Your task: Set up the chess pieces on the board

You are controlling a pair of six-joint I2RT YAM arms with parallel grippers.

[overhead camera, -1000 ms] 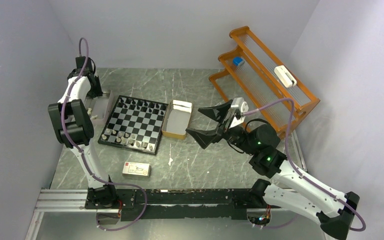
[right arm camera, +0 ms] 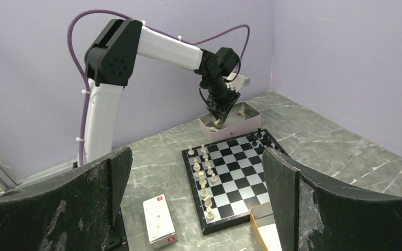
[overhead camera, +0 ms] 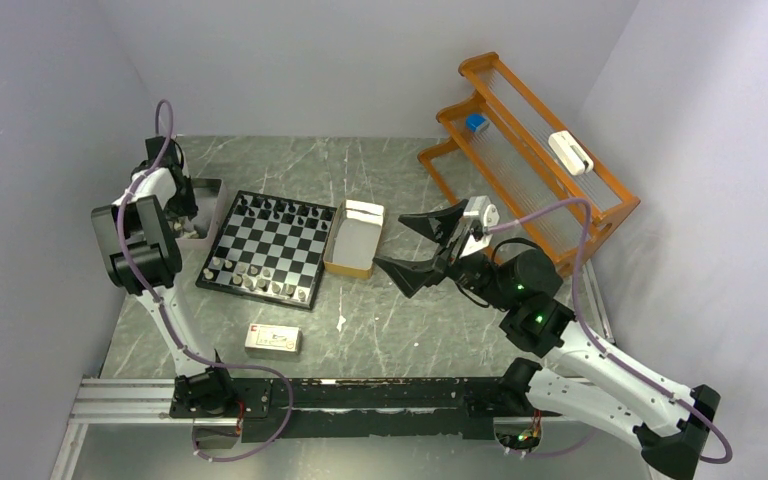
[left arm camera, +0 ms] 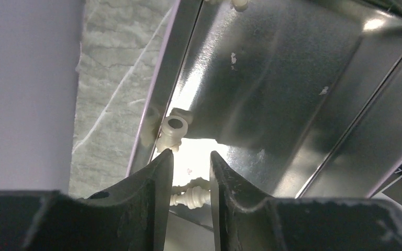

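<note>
The chessboard point(overhead camera: 268, 240) carries dark pieces along its back and white pieces along its front and left. My left gripper is open inside the pinkish metal box point(left arm camera: 267, 78), low over its near part. A white piece point(left arm camera: 172, 130) sits by the box's side wall just beyond the fingers; another white piece point(left arm camera: 190, 197) lies on its side between and below the fingertips. More white pieces show at the box's far edge, cut off by the frame. My right gripper point(overhead camera: 415, 247) stands open, raised at the right, holding nothing.
An open cardboard box point(overhead camera: 356, 238) is right of the board. A small closed box point(overhead camera: 274, 338) lies in front. A wooden rack point(overhead camera: 520, 140) stands at the back right. Bare table is free behind and in front of the board.
The right arm is unchanged.
</note>
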